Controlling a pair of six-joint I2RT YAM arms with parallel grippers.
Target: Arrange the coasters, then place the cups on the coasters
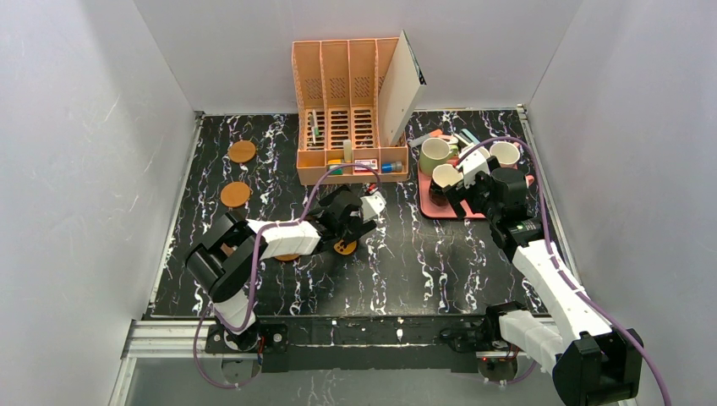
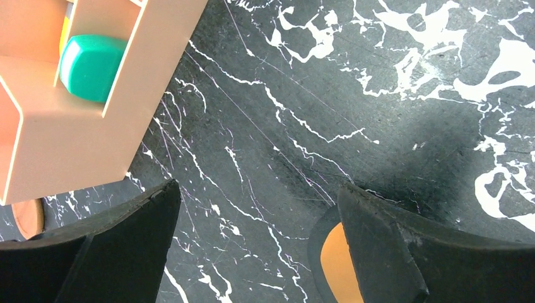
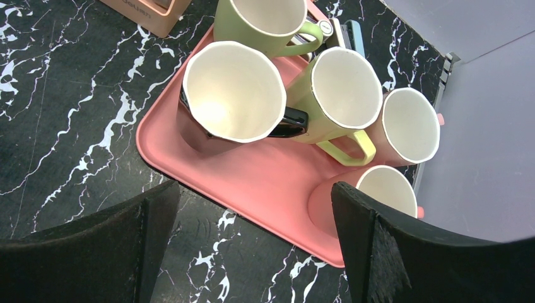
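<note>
Several cups stand on a pink tray (image 3: 208, 183). A glassy dark-handled cup (image 3: 233, 95) is at its front left corner, with green cups (image 3: 347, 95) behind and pink cups (image 3: 325, 202) at the right. My right gripper (image 1: 466, 183) hangs over the tray's front, open and empty, apart from the dark-handled cup. Brown round coasters (image 1: 235, 194) lie on the left of the table. My left gripper (image 1: 359, 211) is open over bare marble, in front of the box. An orange round piece (image 2: 337, 265) with a dark border is partly hidden by one of its fingers (image 2: 378, 240).
An orange compartment box (image 1: 309, 169) with small items stands at the back middle, a white board (image 1: 401, 89) leaning in it. Pens and tools lie behind the tray. Clear marble (image 1: 406, 271) spreads across the front middle. Walls close both sides.
</note>
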